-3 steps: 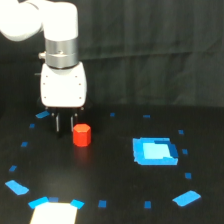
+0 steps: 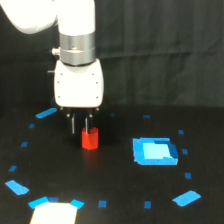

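Observation:
The red block (image 2: pixel 90 141) sits on the black table, left of the view's middle. My gripper (image 2: pixel 80 125) points down from the white arm at its upper left, with a gap between its two thin dark fingers. The right finger overlaps the block's top edge in this view, while the left finger stands clear to the block's left. Nothing is visibly held. Whether the right finger touches the block cannot be told from this single angle.
A blue taped square with a pale centre (image 2: pixel 157 151) lies on the table to the right. Scattered blue tape pieces mark the surface, and a pale object (image 2: pixel 54 213) stands at the lower-left edge. Between the block and the square the table is clear.
The arm and gripper have moved right. The red block sits slightly further right and nearer the camera, showing a different outline. The gap between the fingers looks about the same.

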